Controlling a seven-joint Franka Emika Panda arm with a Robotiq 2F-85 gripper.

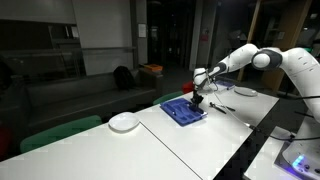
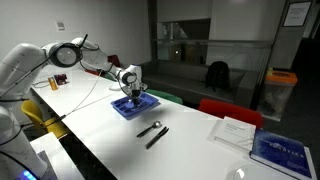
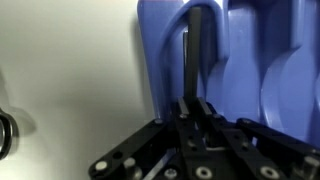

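My gripper is low over the blue divided tray on the white table. In the wrist view, the gripper is shut on a slim black utensil, which extends away from the fingertips along one of the blue tray's compartments. Whether the utensil touches the compartment floor cannot be told. In exterior view 2 the arm comes down at the tray, with the gripper small and dark against it.
Two dark-handled utensils, one spoon-like and one straight, lie on the open table. A white plate stands left of the tray. Books lie farther along. The table's near middle is clear.
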